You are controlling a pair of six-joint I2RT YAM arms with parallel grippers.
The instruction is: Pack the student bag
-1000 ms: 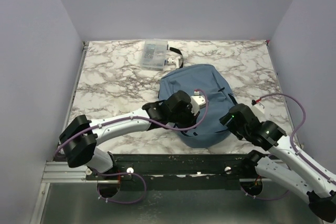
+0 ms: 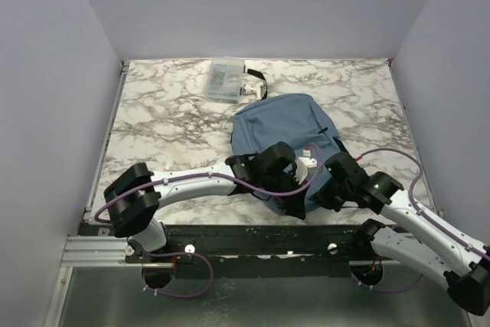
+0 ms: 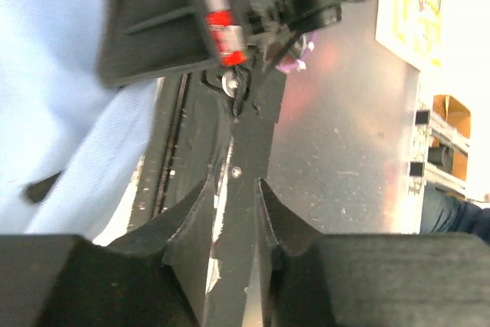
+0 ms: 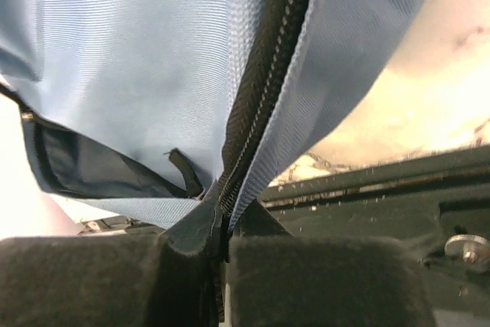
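The blue fabric bag (image 2: 276, 120) lies on the marble table, its zipper edge crossing the right wrist view, with a black-lined opening at lower left there. My left gripper is over the bag's front edge in the top view; in its own view its fingertips are close together beside blue fabric, with nothing clearly between them. My right gripper is at the bag's front right, its fingers around the black zipper (image 4: 264, 89) edge; whether they are closed on it is hard to tell.
A clear plastic case (image 2: 222, 78) with a black strap lies at the back. The marble table (image 2: 168, 101) is clear at left. The dark front rail (image 2: 245, 239) runs just beyond the bag's lower edge.
Both grippers have moved toward the bag's front edge, the left one forward and right, the right one down and left to the front right corner. The bag's front edge is now more covered by them.
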